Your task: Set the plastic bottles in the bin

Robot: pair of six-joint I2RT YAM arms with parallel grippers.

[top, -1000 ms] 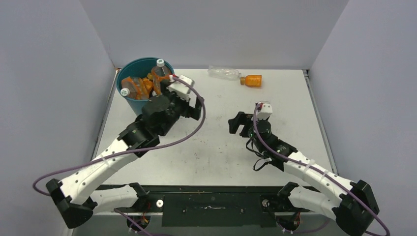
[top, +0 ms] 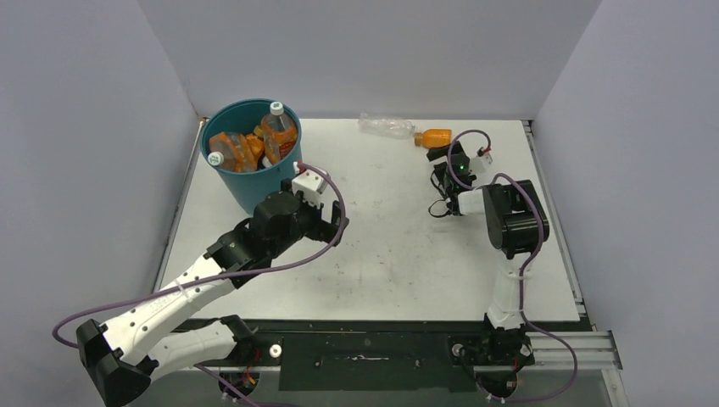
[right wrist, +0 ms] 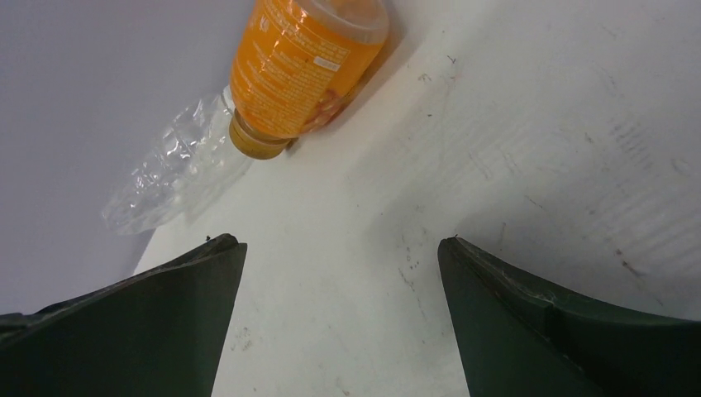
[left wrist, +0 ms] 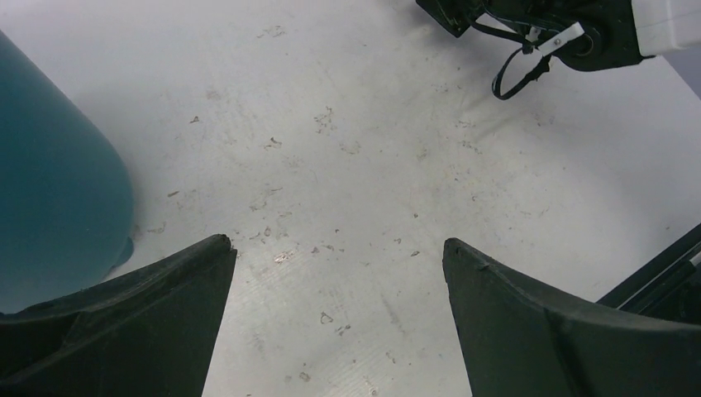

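Note:
A small orange bottle [top: 435,138] lies at the back of the table, its cap facing a clear, empty-looking plastic bottle [top: 387,126] by the back wall. In the right wrist view the orange bottle [right wrist: 299,74] and the clear bottle [right wrist: 178,169] lie ahead of my right gripper, whose fingers stand apart with bare table between them. On the left stands the teal bin [top: 233,176], with several bottles inside. Beside the bin, my left gripper is open over bare table.
Walls [top: 373,59] close off the back and both sides of the table [top: 381,246]. The middle of the table is clear. Purple cables loop along both arms.
My right gripper has moved toward the back of the table and ended close to the orange bottle. The left arm has shifted slightly toward the front. The bottles stay put.

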